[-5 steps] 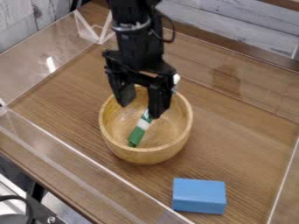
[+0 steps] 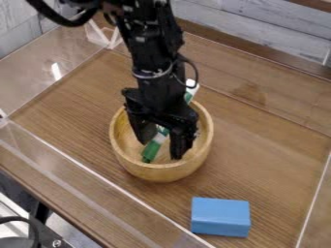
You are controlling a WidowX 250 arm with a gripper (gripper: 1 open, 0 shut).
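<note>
My black gripper stands open over a round wooden bowl, its fingers down inside the rim. In the bowl a small green-and-white object lies between or just behind the fingers, partly hidden by them. A small white object shows behind the arm, beyond the bowl, mostly hidden.
A blue block sits at the front right of the wooden table. The table's left side has free room, bordered by a clear edge strip. Dark cables run at the lower left corner.
The arm has come forward and down, so that the gripper now sits lower in the bowl, over the green-and-white object. The bowl and blue block have not visibly moved.
</note>
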